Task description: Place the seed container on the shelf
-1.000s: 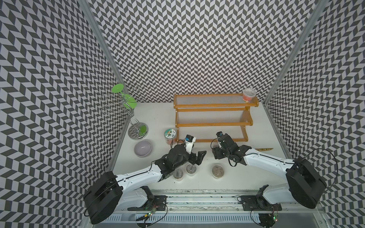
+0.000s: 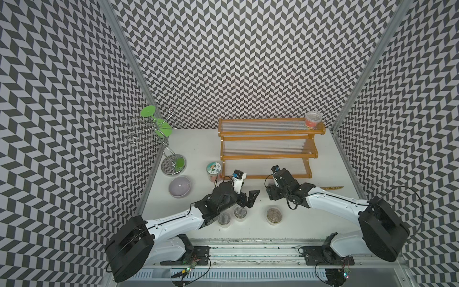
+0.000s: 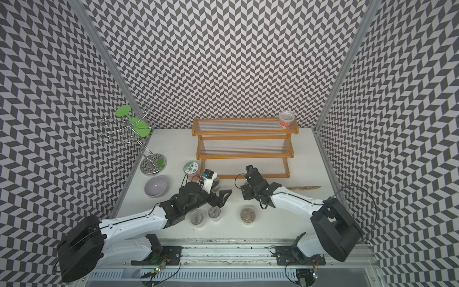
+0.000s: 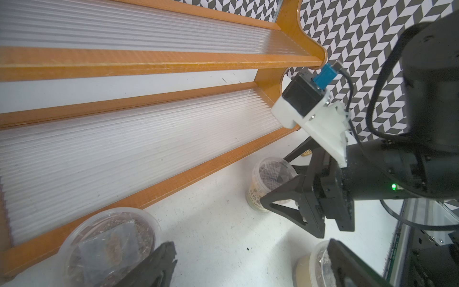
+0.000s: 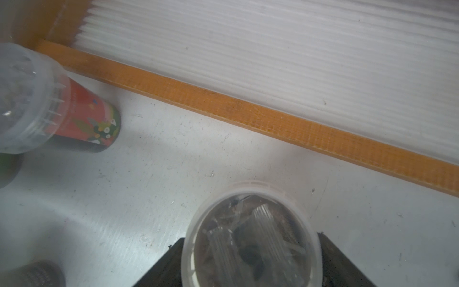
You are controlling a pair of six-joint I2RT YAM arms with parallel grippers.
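Note:
A clear-lidded seed container (image 5: pixel 251 248) stands on the table in front of the shelf (image 2: pixel 267 157). My right gripper has one finger on each side of it, close to its wall. In the left wrist view the same container (image 4: pixel 272 179) stays upright between the right fingers; whether they press on it I cannot tell. My left gripper is open, with bare table between its fingers. Another container (image 2: pixel 313 119), with a red label, sits on the top tier at the right end.
More containers stand on the table: one at the front (image 2: pixel 274 215), two near the left arm (image 2: pixel 224 219), and a tub with a patterned lid (image 2: pixel 213 168) by the shelf's left end. A purple bowl (image 2: pixel 179 186) and a utensil rack (image 2: pixel 162 129) occupy the left. The middle tier (image 2: pixel 267 147) is empty.
Both arms look nearly unmoved in the top left view; the right gripper remains at the container. No object has visibly shifted.

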